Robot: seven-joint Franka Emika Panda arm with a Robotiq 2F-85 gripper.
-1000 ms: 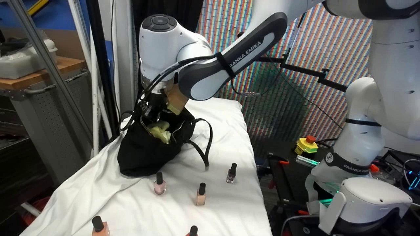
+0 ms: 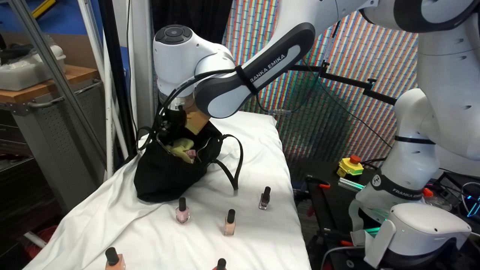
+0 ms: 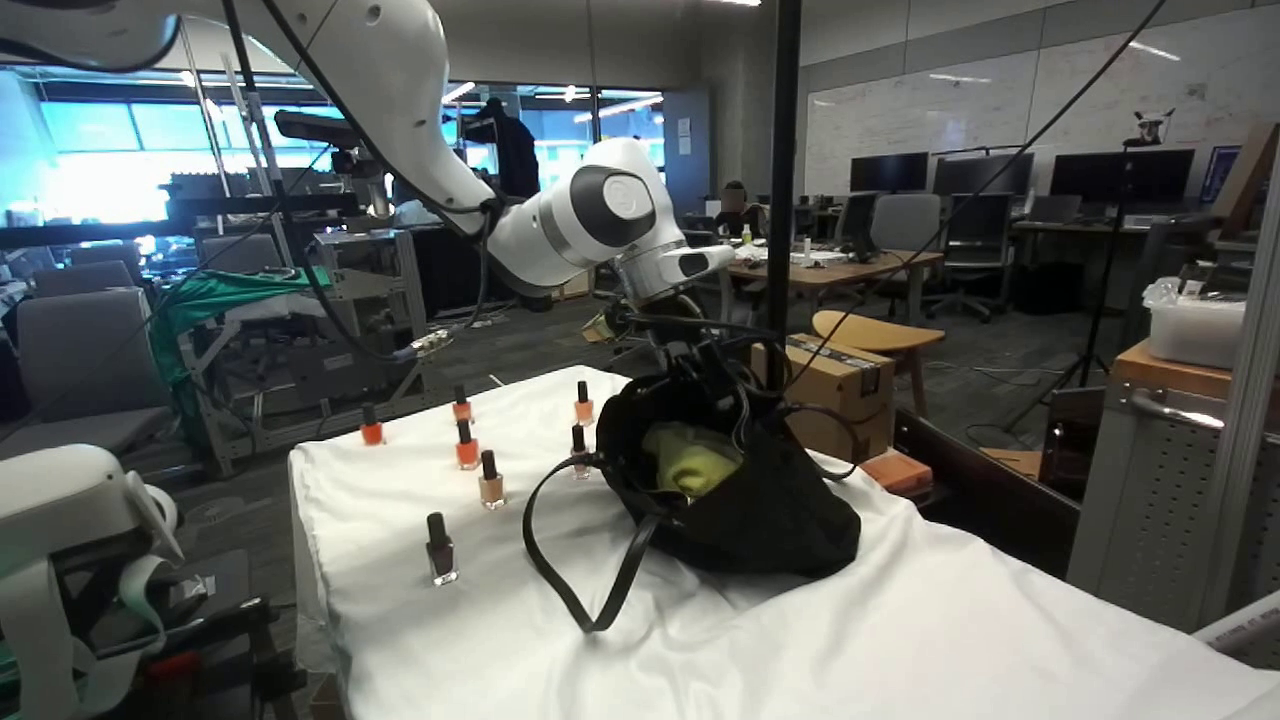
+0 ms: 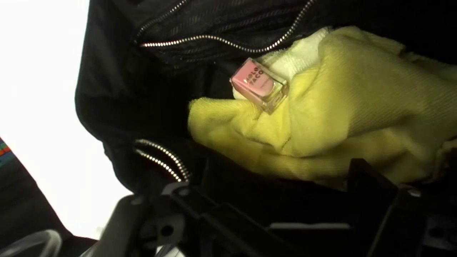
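A black bag (image 2: pixel 164 177) with its mouth open sits on the white-covered table. Inside it lies a crumpled yellow cloth (image 4: pixel 325 115), plain in the wrist view. A pink nail polish bottle (image 4: pixel 255 81) rests tilted on that cloth, beside the zipped lining; its cap cannot be seen. My gripper reaches into the bag's mouth, its dark fingers wide apart. Nothing shows between them, and the bottle lies apart from them. From outside, the bag and cables hide most of the fingertips.
Several polish bottles stand on the table, among them a pale pink one (image 2: pixel 182 214), a peach one (image 2: pixel 230 225) and a dark one (image 2: pixel 264 200). The bag's strap (image 3: pixel 570 576) loops out over the cloth. The table's front part is clear in exterior view 2.
My arm has shifted a little left in exterior view 1. A pink patch, the bottle, now shows on the yellow cloth in the bag, where none showed before.
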